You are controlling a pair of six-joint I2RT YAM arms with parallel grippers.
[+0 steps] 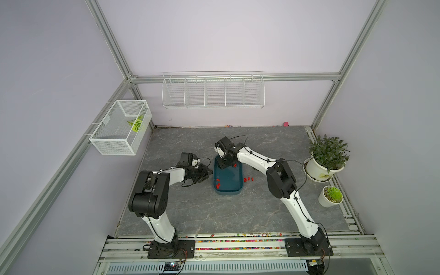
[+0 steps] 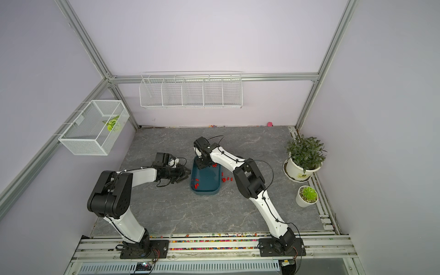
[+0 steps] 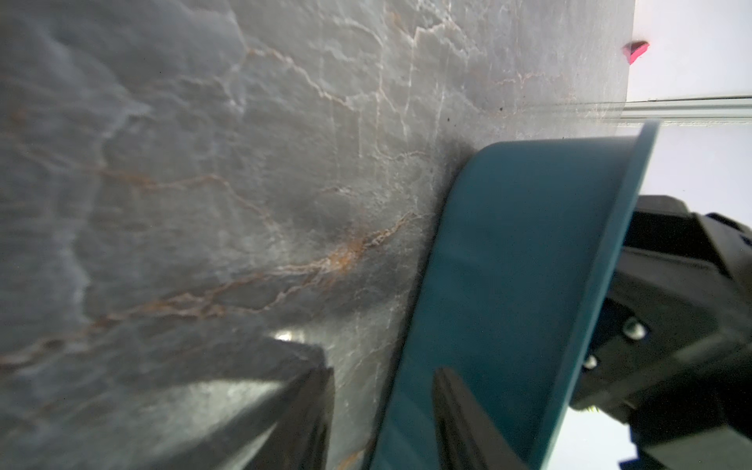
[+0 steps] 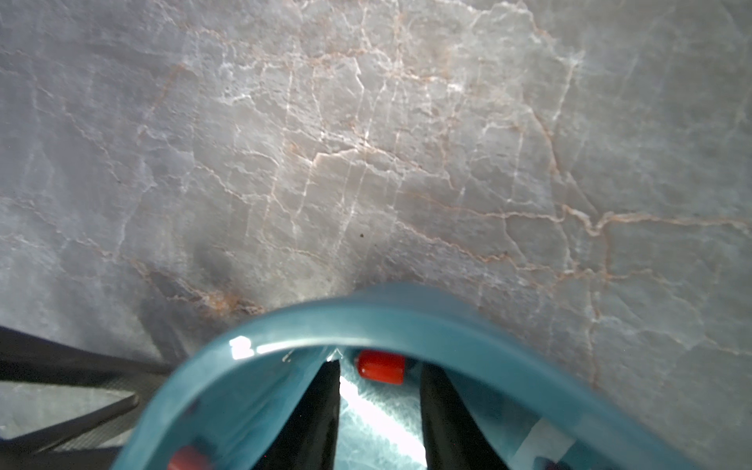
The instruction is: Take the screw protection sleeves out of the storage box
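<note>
The teal storage box [image 1: 227, 180] sits mid-table with red sleeves [image 1: 217, 185] at its front left and others at the back, beside several loose red sleeves [image 1: 248, 178] on the table to its right. My right gripper is over the box's back left, fingers part open just before a red sleeve [image 4: 381, 365] under the rim, nothing clearly held. My left gripper hangs part open outside the box's left wall [image 3: 509, 290], nothing between its fingertips.
Two potted plants [image 1: 328, 153] stand at the right. Wire baskets [image 1: 213, 91] hang on the walls. The table is clear in front of the box.
</note>
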